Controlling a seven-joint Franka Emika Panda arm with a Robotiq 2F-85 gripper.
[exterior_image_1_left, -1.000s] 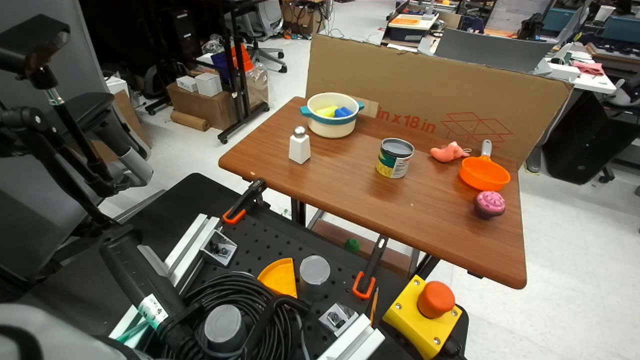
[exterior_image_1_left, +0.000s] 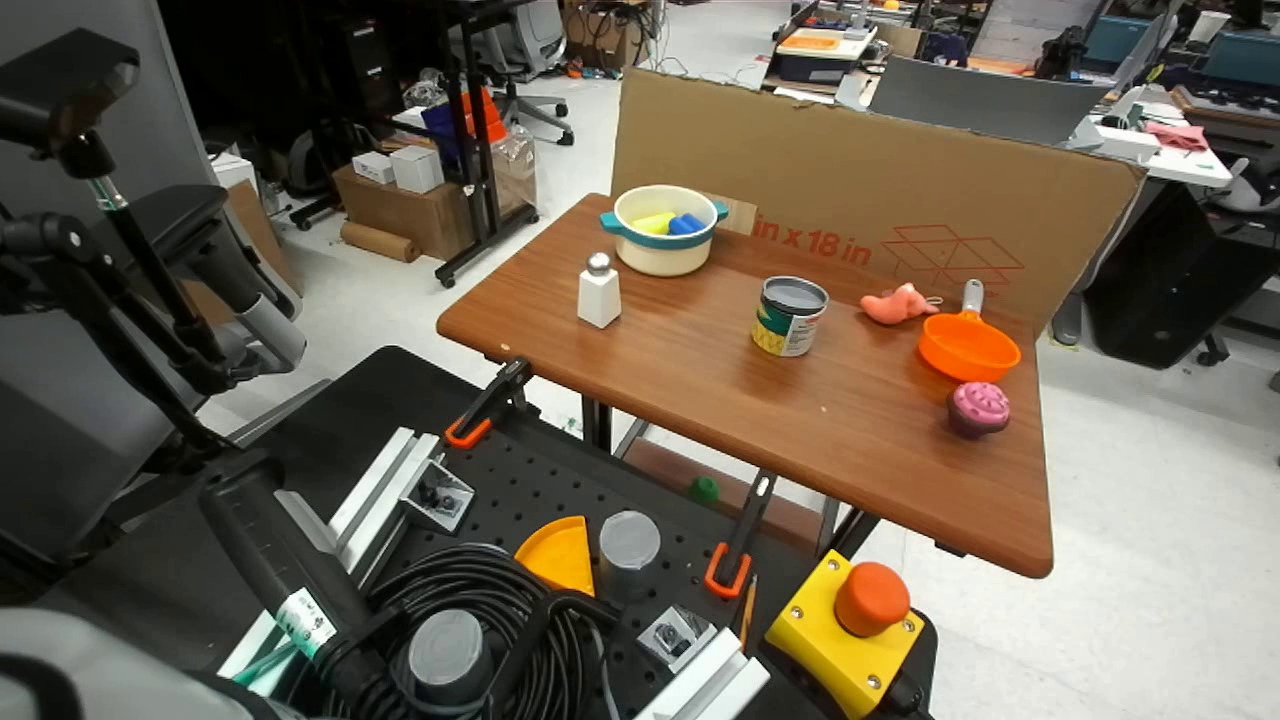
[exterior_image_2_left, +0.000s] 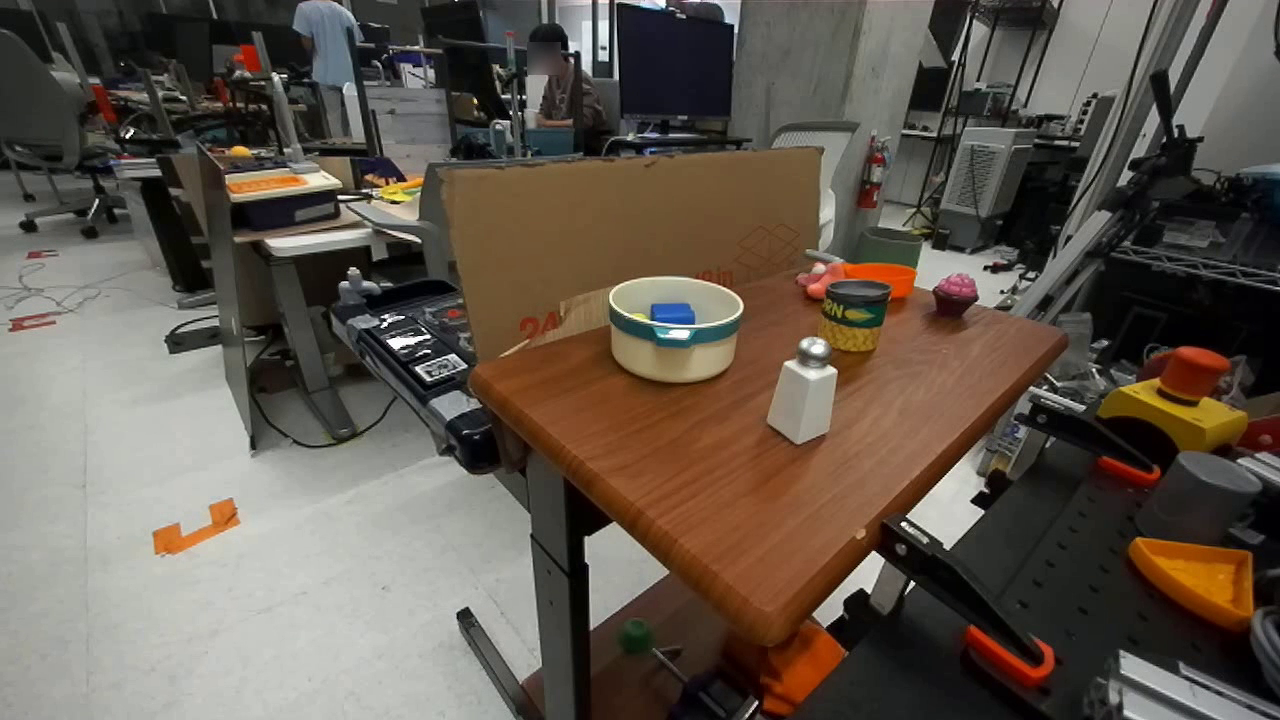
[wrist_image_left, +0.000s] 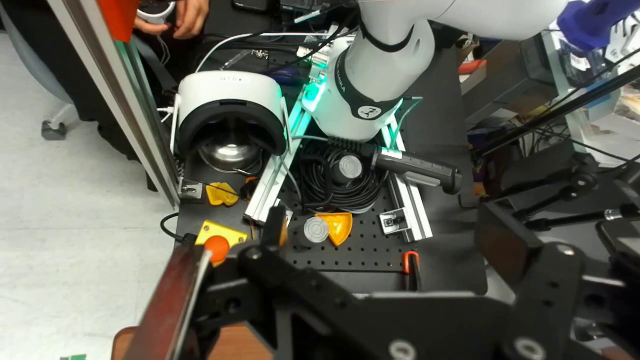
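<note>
Wide apart in the wrist view stand the two fingers of my gripper, open with nothing between them. It hangs over the black pegboard base, away from the tabletop objects, and neither exterior view includes it. On the wooden table (exterior_image_1_left: 708, 360) is a cream pot (exterior_image_1_left: 666, 254) with teal handles, holding a yellow and a blue piece (exterior_image_1_left: 686, 224). A white shaker (exterior_image_1_left: 599, 294) stands upright near the pot. Mid-table is a corn can (exterior_image_1_left: 788, 318). Toward the right lie a pink-orange toy (exterior_image_1_left: 897, 305), an orange strainer (exterior_image_1_left: 969, 346) and a pink-topped cupcake (exterior_image_1_left: 978, 409).
A cardboard sheet (exterior_image_1_left: 840, 180) walls off the table's back edge. Clamps (exterior_image_1_left: 744, 534) grip the front edge. The base carries a yellow box with a red button (exterior_image_1_left: 872, 599) and coiled cable. The table's front middle is clear.
</note>
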